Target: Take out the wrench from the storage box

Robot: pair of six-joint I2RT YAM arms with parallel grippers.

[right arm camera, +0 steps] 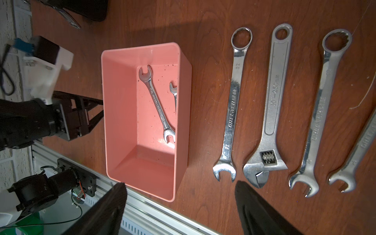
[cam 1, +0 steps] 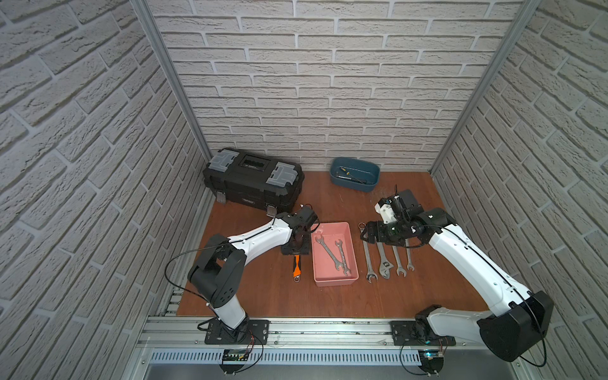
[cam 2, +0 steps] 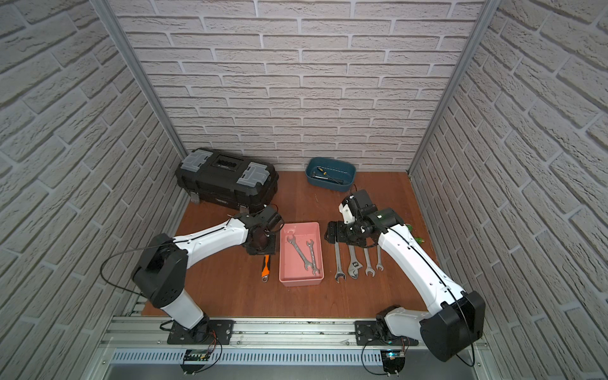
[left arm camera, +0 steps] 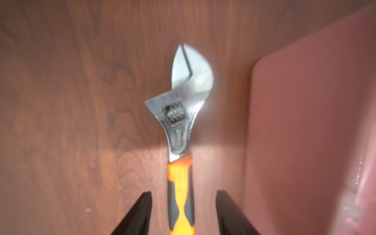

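The pink storage box holds two silver wrenches. An orange-handled adjustable wrench lies on the table just left of the box; in the left wrist view it sits below and between the fingers of my left gripper, which is open with nothing held. My right gripper stands open above the right side of the box and the row of loose wrenches, holding nothing.
A black toolbox stands at the back left and a blue bin with tools at the back centre. The table's front strip near the rail is clear.
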